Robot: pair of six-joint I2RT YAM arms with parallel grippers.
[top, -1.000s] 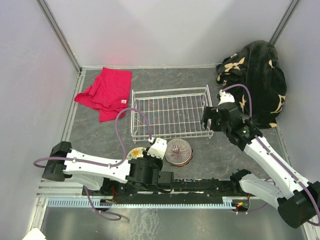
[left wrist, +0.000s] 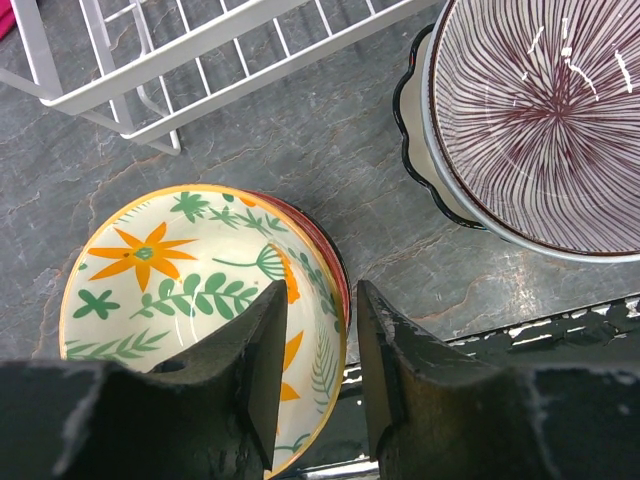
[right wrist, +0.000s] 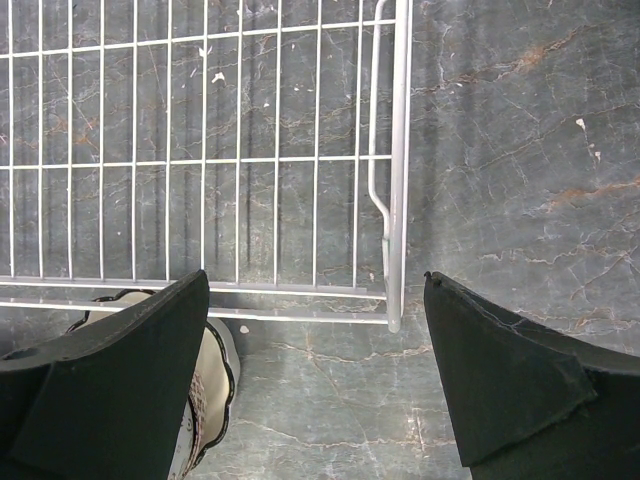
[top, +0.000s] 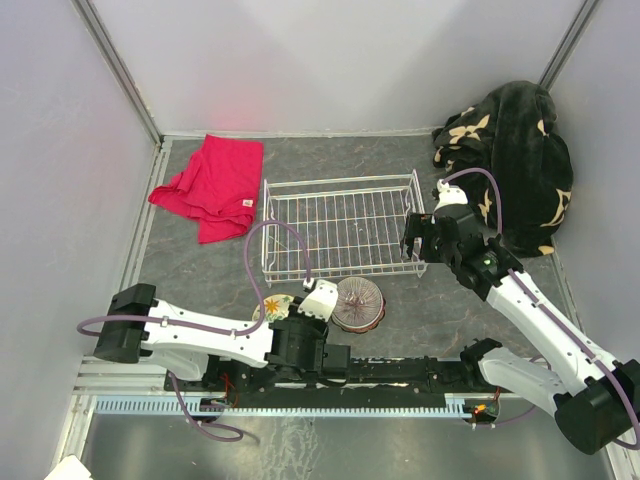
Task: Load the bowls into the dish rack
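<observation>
A white bowl with orange flowers and green leaves lies in the left wrist view, stacked on a red-rimmed one that barely shows. My left gripper is open over its right rim, the rim showing between the fingertips; whether they touch it I cannot tell. To the right is a second stack, a purple-streaked bowl in a wavy dark-rimmed cream bowl. The white wire dish rack stands empty behind both stacks. My right gripper is open above the rack's front right corner, holding nothing.
A red cloth lies at the back left. A dark flowered blanket is heaped at the back right. Walls close in the sides and back. Bare grey surface shows right of the bowls.
My left arm has shifted slightly to the right, its gripper moving toward the flowered bowl's right side. The right arm, rack and bowls look unmoved.
</observation>
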